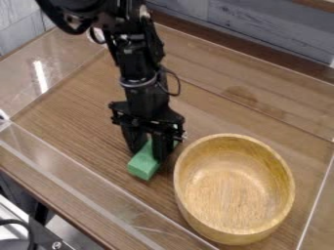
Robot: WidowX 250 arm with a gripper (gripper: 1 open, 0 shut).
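My black gripper [152, 137] is low over the wooden surface, shut on a green block [144, 165], whose upper part is hidden by the fingers. The block is just left of a pale yellow oval bowl [232, 189], near its rim.
The bowl fills the lower right of the view. Bare wood [72, 107] lies to the left and behind at the right. A wall runs along the back, and dark items sit at the lower left corner.
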